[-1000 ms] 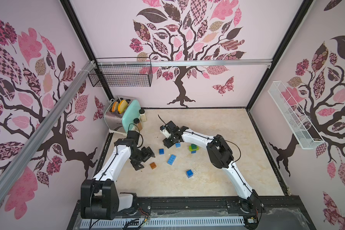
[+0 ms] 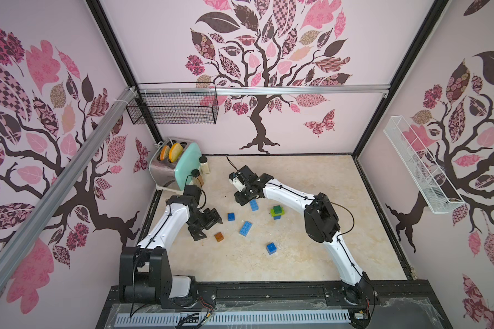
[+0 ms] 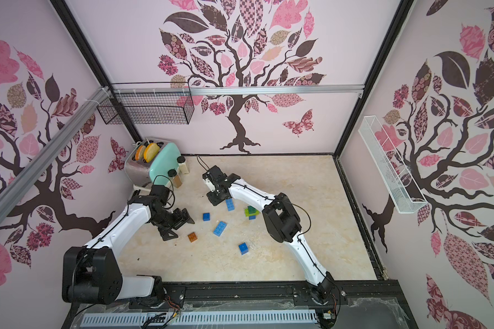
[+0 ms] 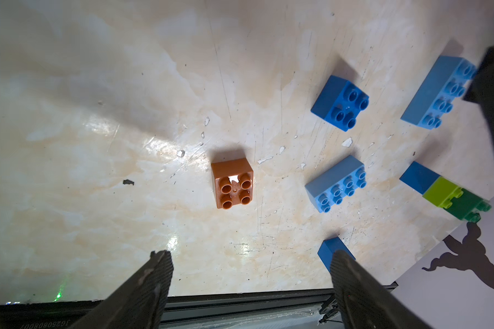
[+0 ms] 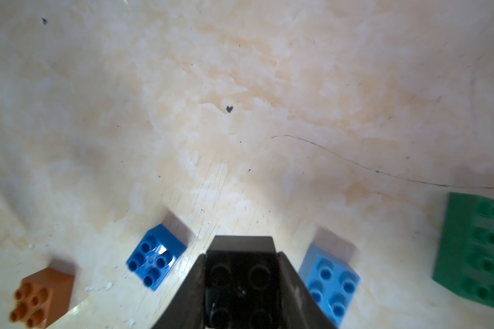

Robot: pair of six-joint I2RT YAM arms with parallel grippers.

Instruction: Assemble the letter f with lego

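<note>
In the right wrist view, my right gripper is shut on a black studded brick [image 5: 240, 296], held above the table. My left gripper is open, its fingers wide apart with nothing between them; a brown brick [image 4: 233, 183] lies on the table ahead of it. To the right of that brick are a dark blue brick [image 4: 341, 104], two long light blue bricks [image 4: 337, 183] and another blue brick [image 4: 334, 251]. A stack of blue, lime and green bricks stands farther right, its green top [image 5: 477, 249] showing large in the right wrist view.
A mint toaster [image 2: 187, 164] and two small bottles [image 2: 204, 164] stand at the back left. Wire baskets hang on the walls, one black [image 2: 173, 107] and one white [image 2: 422, 164]. The table's right side and back right are bare.
My right arm has shifted slightly right and toward the back, uncovering more of the light blue brick beneath it. The left arm's elbow has moved a little; its gripper stays near the brown brick.
</note>
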